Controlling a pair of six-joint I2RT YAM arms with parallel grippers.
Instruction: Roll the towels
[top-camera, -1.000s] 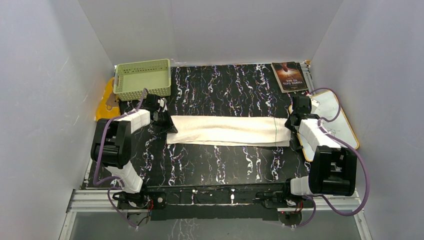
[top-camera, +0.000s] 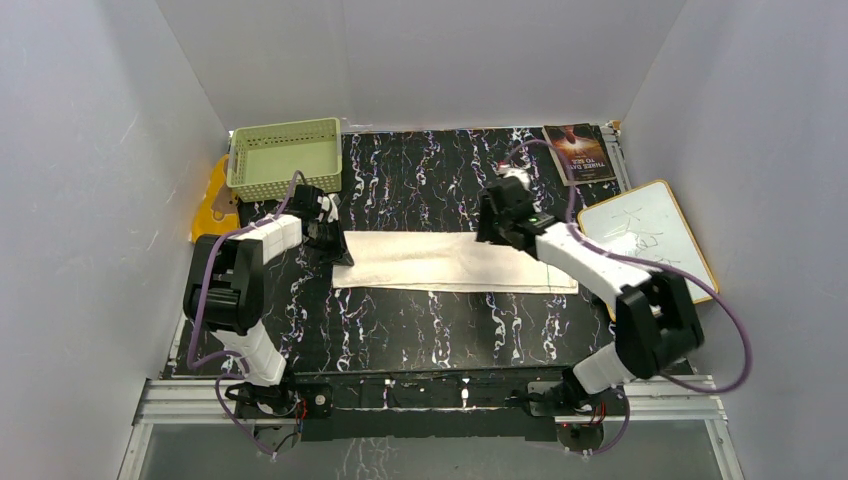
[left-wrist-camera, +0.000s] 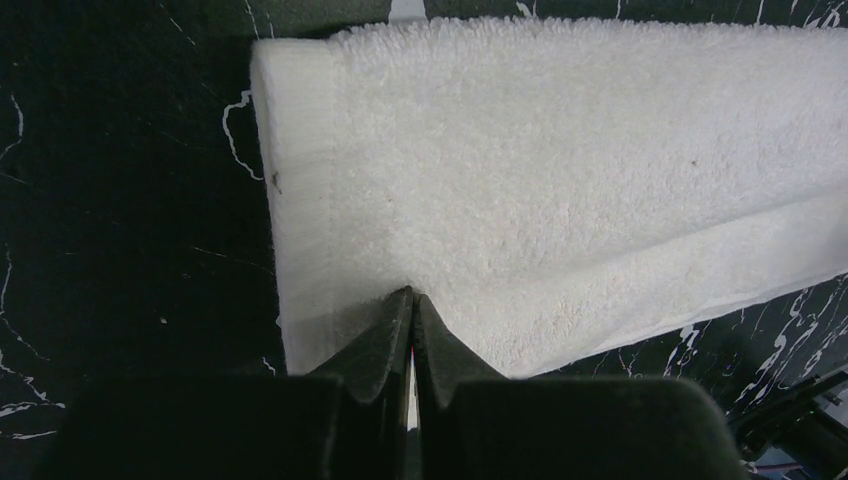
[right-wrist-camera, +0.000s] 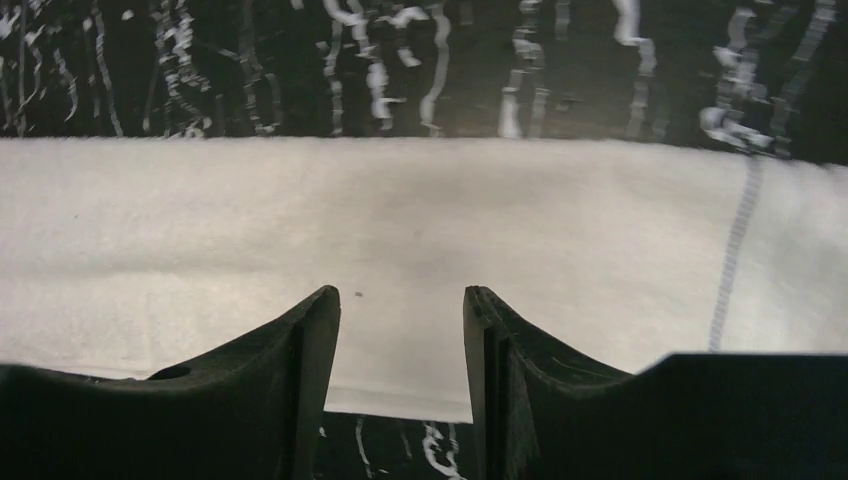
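Observation:
A cream towel (top-camera: 420, 262) lies as a long folded strip across the middle of the table. At its left end my left gripper (top-camera: 346, 262) touches down. In the left wrist view the fingers of that gripper are shut against the white towel (left-wrist-camera: 560, 150), and no cloth shows clearly between them. My right gripper (top-camera: 487, 228), blurred, hangs over the right half of the strip. The right wrist view shows that gripper with its fingers apart, empty, above the towel's flat surface (right-wrist-camera: 420, 230), a stitched line crossing at right.
A green basket (top-camera: 290, 190) stands empty at the back left, beside a yellow object (top-camera: 212, 205). A book lies at the back right and a whiteboard (top-camera: 660, 225) at the right. Dark table in front of the towel is clear.
The right arm has swung left from the towel's right end to above its right half. My left gripper stays at the left end, and the towel lies about as before.

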